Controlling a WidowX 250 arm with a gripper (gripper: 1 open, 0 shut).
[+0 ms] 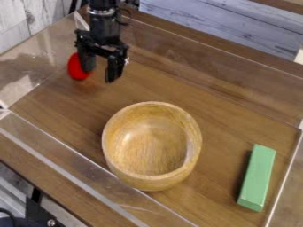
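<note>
My black gripper (101, 60) is at the upper left, open, its fingers just right of a red oval object (76, 66), which is partly hidden behind the left finger. Whether it touches the object cannot be told. A large wooden bowl (151, 146) sits in the lower middle of the wooden table (213, 89).
A long green block (257, 177) lies at the lower right. The table's middle and upper right are clear. Clear-edged borders run along the left and bottom, with a pale plank wall at the back.
</note>
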